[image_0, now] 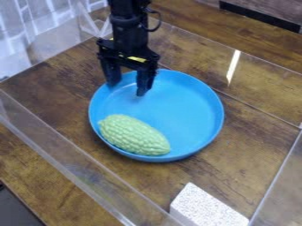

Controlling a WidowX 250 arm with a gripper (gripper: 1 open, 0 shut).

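Note:
My black gripper [127,78] hangs over the upper left rim of a blue plate [189,115], its two fingers spread open. I see nothing clearly held between them. A green, bumpy oblong object [132,134], like a toy bitter melon, lies in the lower left of the plate. A small yellow piece [136,58] shows behind the gripper, mostly hidden by it.
The wooden table [48,97] is fairly clear to the left and right of the plate. A white speckled block [207,207] lies at the front right. Clear panels border the left and right, with a white crinkled backdrop at upper left.

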